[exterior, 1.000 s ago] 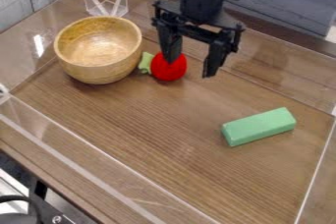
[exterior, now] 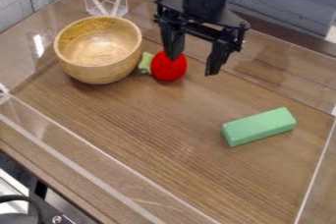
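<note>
The black gripper (exterior: pixel 197 41) hangs over the middle back of the wooden table, just above a red tomato-like ball (exterior: pixel 168 67) with a green piece beside it. A tan bowl (exterior: pixel 100 66) stands to the left. A green block (exterior: pixel 258 126) lies at the right. The gripper is open, and nothing is between its fingers.
The front and centre of the table (exterior: pixel 157 159) are bare wood. A wall stands behind, and dark cables (exterior: pixel 16 198) show at the lower left edge.
The gripper has shifted very slightly over the last second. The bowl, red ball and green block have not moved.
</note>
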